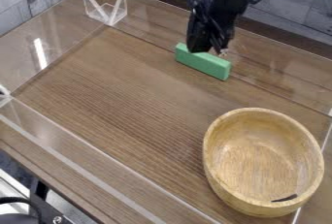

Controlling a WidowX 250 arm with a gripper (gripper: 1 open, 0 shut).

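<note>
My black gripper [205,44] hangs over the upper middle of the wooden table, shut, with nothing visible between its fingers. Its tips are just above a green block [204,64], which lies flat on the table.
A round tan bowl [263,145] sits at the lower right. A clear plastic object [107,7] stands at the back left. The table's left and middle are bare wood [116,112], and dark cables show at the lower left edge.
</note>
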